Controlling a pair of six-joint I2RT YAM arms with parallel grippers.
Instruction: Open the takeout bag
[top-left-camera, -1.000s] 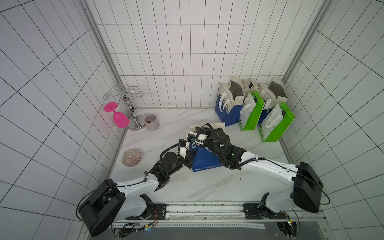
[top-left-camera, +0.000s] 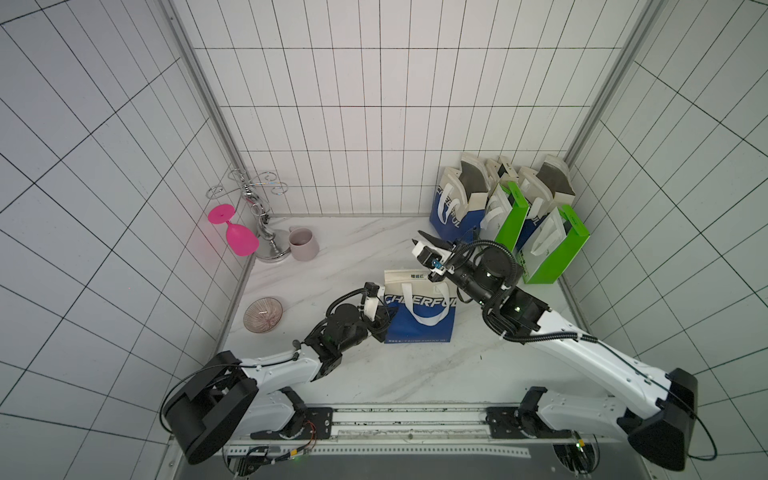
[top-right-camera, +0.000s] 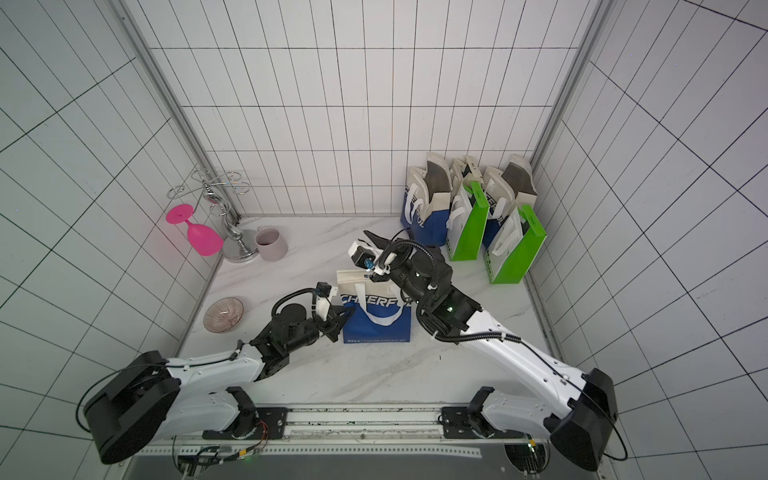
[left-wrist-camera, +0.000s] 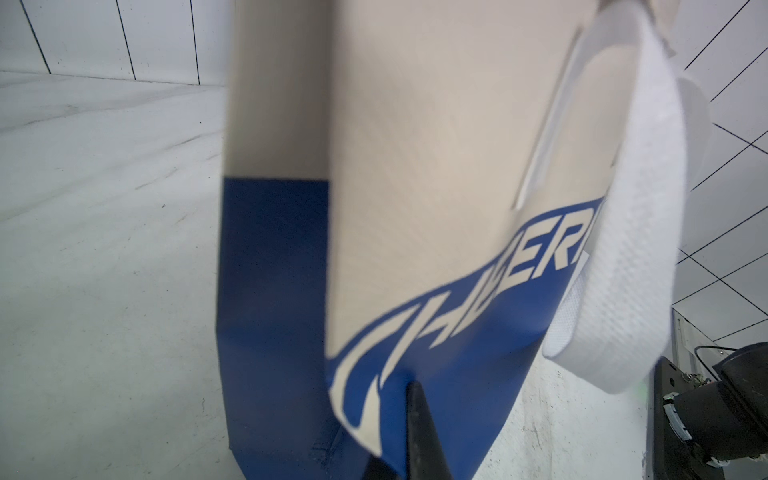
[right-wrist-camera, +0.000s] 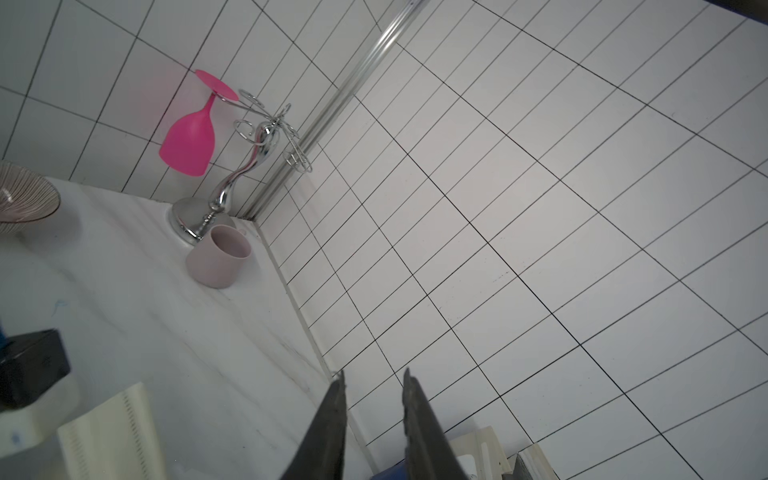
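The blue and cream takeout bag stands mid-table, its front printed with white and blue lettering. A white strap handle hangs down in front. Its top looks narrow from above, and I cannot see how far the mouth is spread. At the bag's lower left front edge, my left gripper is shut; the blue front panel is creased between its fingers, most of which lie below the left wrist view. My right gripper hangs above the bag's back right, fingers apart, nothing between its fingers.
Several blue and green bags crowd the back right corner. On the left are a mug, a metal stand with a pink goblet, and a bowl. The table's front is clear.
The right arm has lifted off the bag, to the right and back. The bag has turned straighter and its handle has come into view. My left gripper has shifted slightly right.
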